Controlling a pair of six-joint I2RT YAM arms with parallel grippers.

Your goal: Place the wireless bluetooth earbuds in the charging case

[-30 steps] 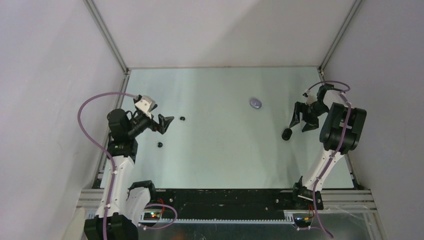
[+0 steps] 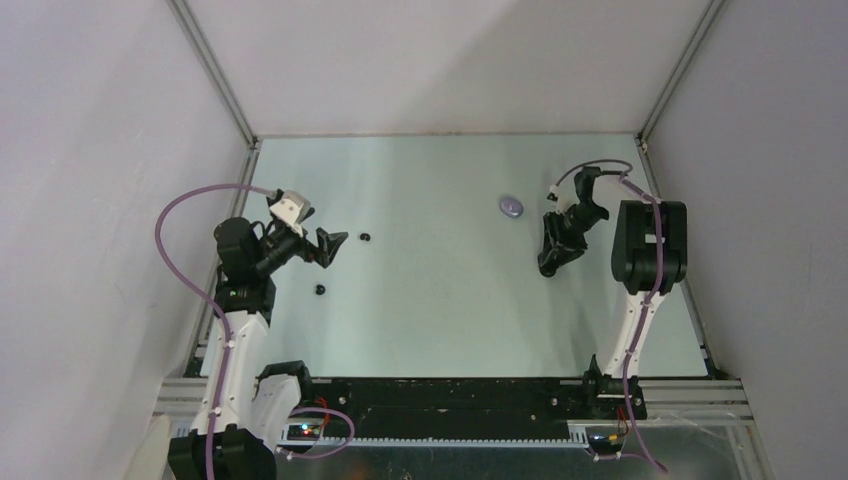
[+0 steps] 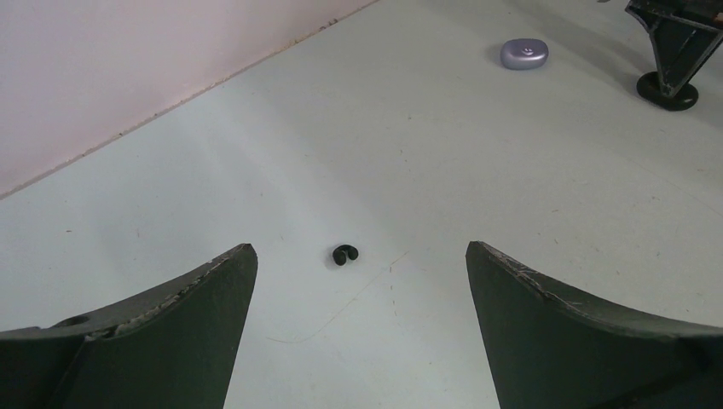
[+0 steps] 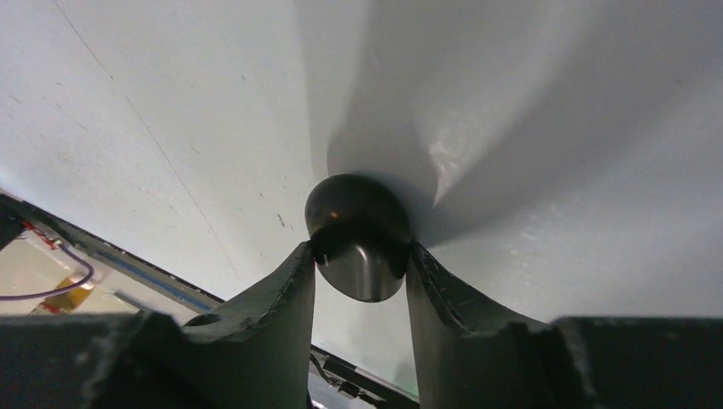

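My right gripper is closed around a glossy black oval case at the table surface, a fingertip on either side of it; the top view shows it at the right of the table. My left gripper stands open and empty over the table's left part. A small black earbud lies in front of it in the left wrist view; in the top view one dark piece is beside it and another lies lower left.
A lilac rounded case lies left of my right gripper, toward the back. The middle of the white table is clear, bounded by walls and metal rails.
My right gripper came down onto the black case and has moved leftward with it. The left arm has not moved.
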